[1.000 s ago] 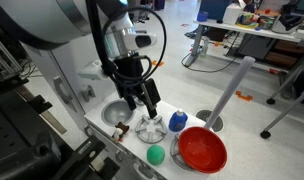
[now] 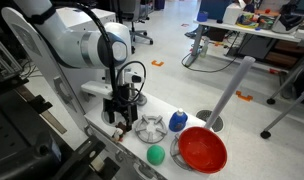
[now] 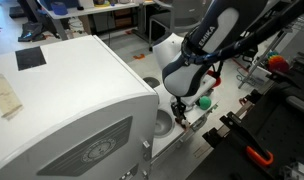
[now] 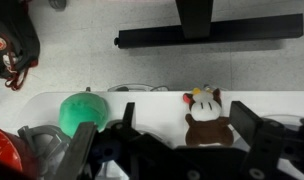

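Observation:
A small brown and white plush toy (image 4: 206, 120) with horns lies on the white surface, in the lower right middle of the wrist view. My gripper stands open, its black fingers (image 4: 117, 145) wide apart and the toy between them in that view, nearer the right one. Exterior view 1 has the gripper (image 2: 124, 119) low over the toy (image 2: 119, 133); whether they touch I cannot tell. A green round object (image 4: 84, 112) lies to the left in the wrist view. Beyond it is a red bowl (image 2: 203, 151).
A blue object (image 2: 178, 120) stands behind the red bowl. Beside the gripper lies a silvery, wheel-shaped dish (image 2: 152, 128). A dark bar (image 4: 212, 32) with a post stands on the floor past the white surface's edge. A grey pole (image 2: 228, 95) rises behind the bowl.
My arm has come down and to the left in exterior view 1, from above the wheel-shaped dish to close over the toy. The objects have stayed in place.

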